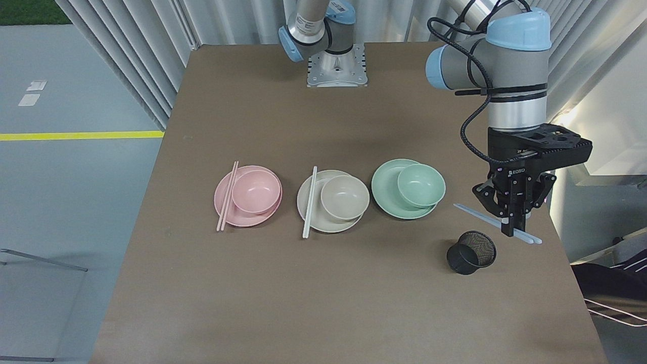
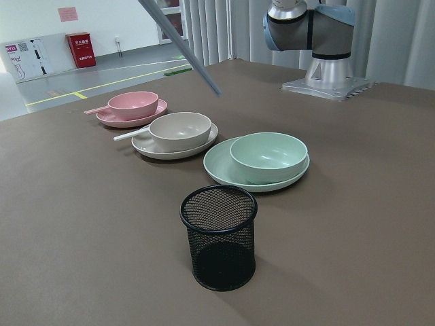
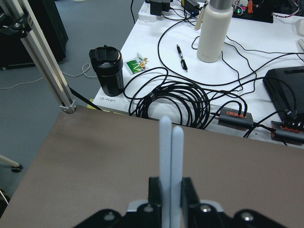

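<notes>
My gripper [image 1: 510, 219] is shut on a pair of light blue chopsticks [image 1: 474, 212], held high at the right of the table, above and beside the black mesh pen holder [image 1: 464, 258]; in the wrist view the two sticks [image 3: 171, 171] stand side by side between the fingers. In the left view only part of a stick [image 2: 179, 42] shows at the top. The mint plate and bowl [image 1: 421, 184] have no chopsticks. The white bowl [image 1: 344, 197] and pink bowl [image 1: 255, 191] each sit on a matching plate with chopsticks at their left.
My own arm [image 1: 336, 66] stands at the back centre. The front half of the table [image 1: 303, 303] is clear. Beyond the table edge in the wrist view is a white desk with coiled cables, a bottle [image 3: 213, 42] and a black tumbler [image 3: 108, 71].
</notes>
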